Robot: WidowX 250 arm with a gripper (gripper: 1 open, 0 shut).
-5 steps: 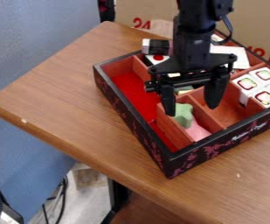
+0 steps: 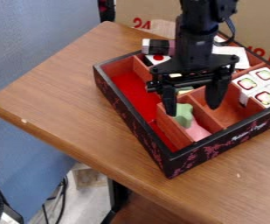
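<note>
A black robot gripper (image 2: 190, 92) hangs over a dark patterned box (image 2: 159, 147) with red dividers. Its two fingers stand apart, open, over the middle compartments, with no object visibly held between them. Below it a pale green piece (image 2: 183, 116) lies in a compartment, with a pink piece (image 2: 197, 132) beside it. White cards with green and red squares (image 2: 262, 87) fill the right compartment. A white item with a red mark (image 2: 158, 59) sits at the back, partly behind the arm.
The wooden table (image 2: 61, 96) is clear to the left of the box. A cardboard box (image 2: 155, 15) stands behind, and the floor with cables lies beyond the table's lower left edge.
</note>
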